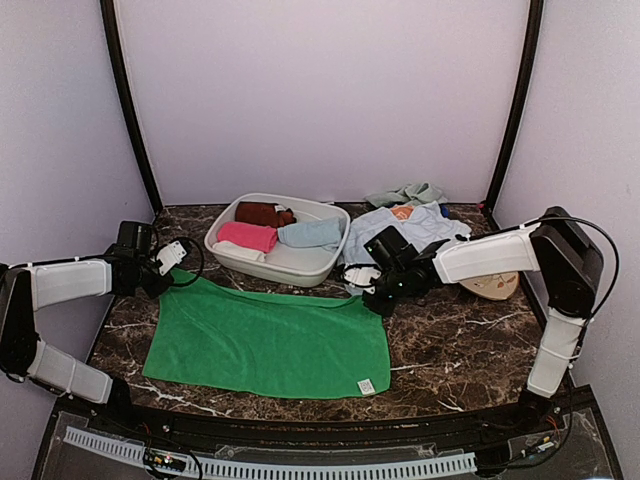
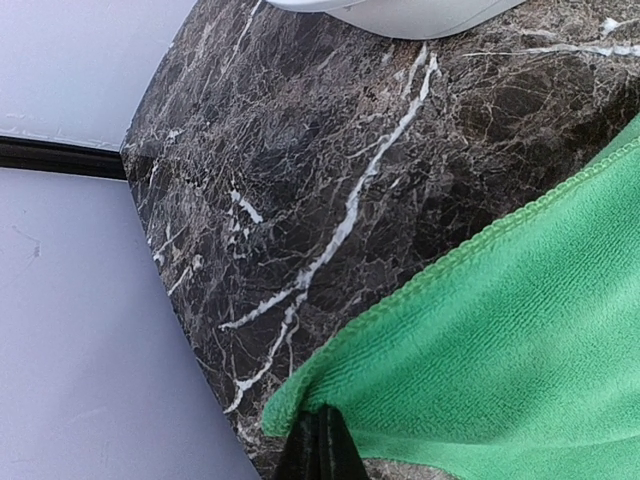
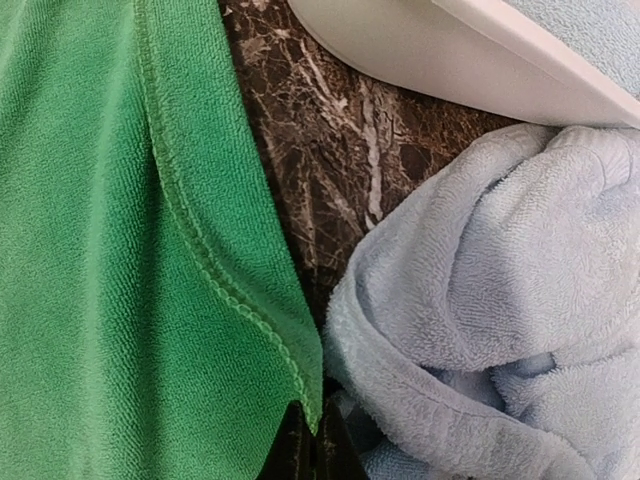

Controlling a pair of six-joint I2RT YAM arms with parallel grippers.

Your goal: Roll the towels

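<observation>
A green towel (image 1: 265, 345) lies spread across the front of the dark marble table, its far edge slightly folded over. At its far left corner my left gripper (image 1: 163, 280) is shut on the towel's hem; the left wrist view shows the fingertips (image 2: 320, 430) at that corner. My right gripper (image 1: 372, 300) is shut on the far right corner, where in the right wrist view the folded hem (image 3: 250, 300) runs down between the fingertips.
A white bin (image 1: 295, 262) behind the towel holds rolled pink, brown, white and light blue towels. A pile of pale towels (image 1: 385, 225) sits right beside my right gripper, with a round basket (image 1: 490, 285) behind the arm. The front right table is clear.
</observation>
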